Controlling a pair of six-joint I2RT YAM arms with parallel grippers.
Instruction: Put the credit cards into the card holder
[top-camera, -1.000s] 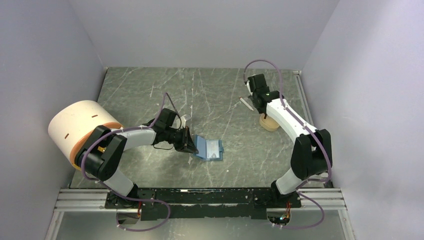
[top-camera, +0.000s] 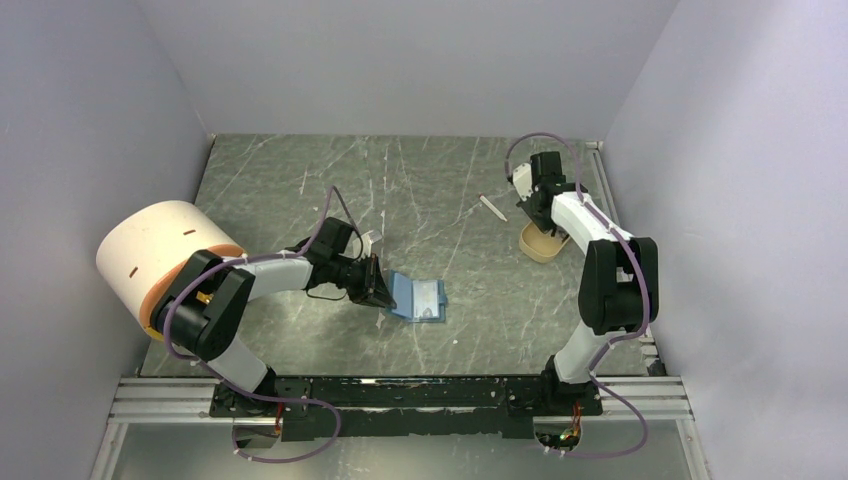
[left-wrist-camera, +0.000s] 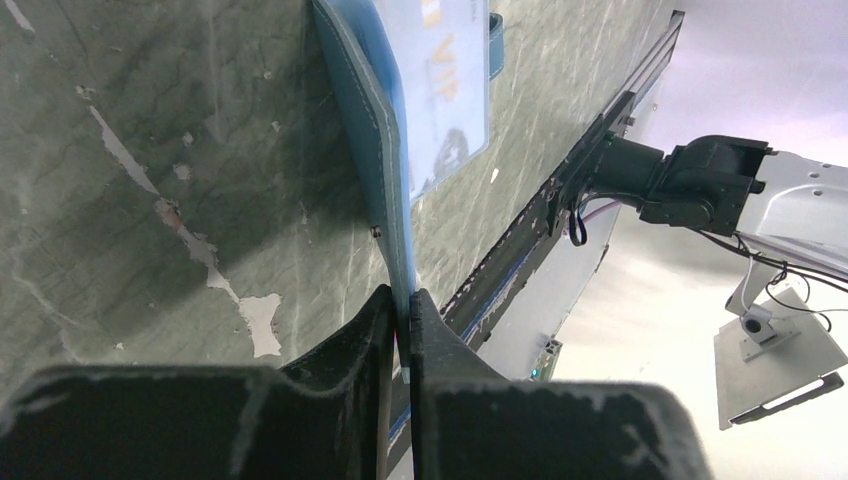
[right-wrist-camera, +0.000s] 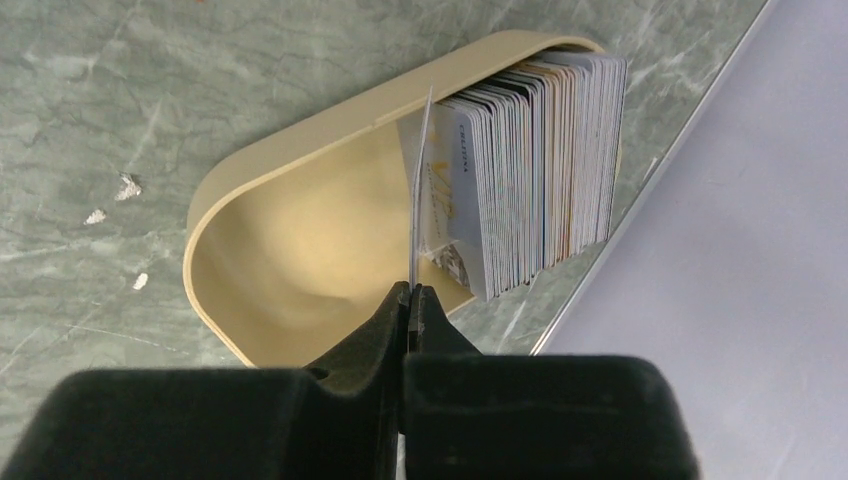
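Observation:
The blue card holder (top-camera: 428, 300) lies spread on the table at centre, clear sleeves on its right side. In the left wrist view its raised blue cover (left-wrist-camera: 372, 140) runs down into my left gripper, which is shut on it. Over at the right, my right gripper is shut on a thin card (right-wrist-camera: 418, 190), seen edge-on. This card stands over the beige container (right-wrist-camera: 285, 152), just left of a packed row of credit cards (right-wrist-camera: 540, 170) in the container's far end. The near half of the container is empty.
A white marker-like stick (top-camera: 492, 208) rests left of the beige container. On the left, a large cream cylinder (top-camera: 165, 255) stands behind the left arm. Bare table separates the card holder from the container. A wall rises close to the right side.
My right arm has swung to the right, and its gripper is now over the container's card end. In the last second it went down and slightly toward the back. The left arm and holder stay put.

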